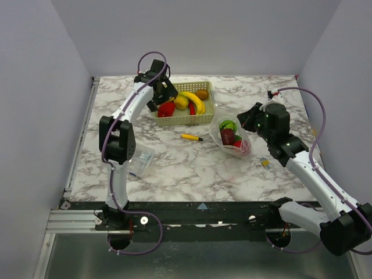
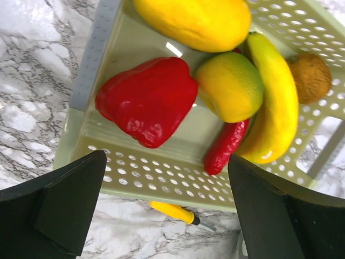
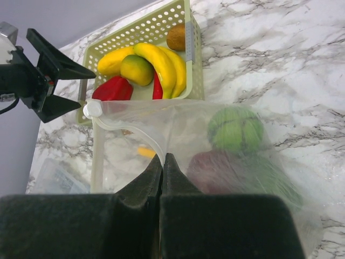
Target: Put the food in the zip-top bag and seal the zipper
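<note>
My left gripper (image 1: 160, 96) hangs open over the food basket (image 1: 177, 120). Below it in the left wrist view are a red bell pepper (image 2: 145, 100), mangoes (image 2: 226, 86), bananas (image 2: 272, 102), a red chili (image 2: 225, 147) and a brown round fruit (image 2: 310, 76). My right gripper (image 1: 247, 119) is shut on the rim of the upright clear zip bag (image 3: 129, 145). The bag holds a green round item (image 3: 235, 130), a dark red item (image 1: 226, 136) and other food.
A yellow-handled screwdriver (image 1: 190, 136) lies between basket and bag. A clear container (image 1: 142, 160) lies at the left, a small yellow-grey object (image 1: 265, 163) right of the bag. The front middle of the table is clear.
</note>
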